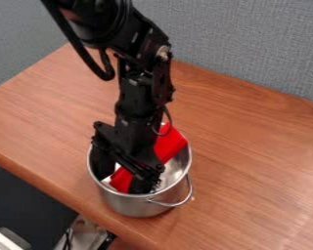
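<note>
A steel pot (pixel 125 202) with a wire handle stands near the front left edge of the wooden table. A red object (pixel 170 145) lies tilted inside it, its upper end at the back right of the rim. My black gripper (pixel 124 167) is down in the pot over the red object, open by the look of it; its fingertips are partly hidden, and I cannot tell whether they touch the object.
The wooden table (pixel 250 156) is clear to the right and at the back left, up to a grey wall (pixel 250 44). Beyond the front left edge is a dark area with some pale, unclear items below.
</note>
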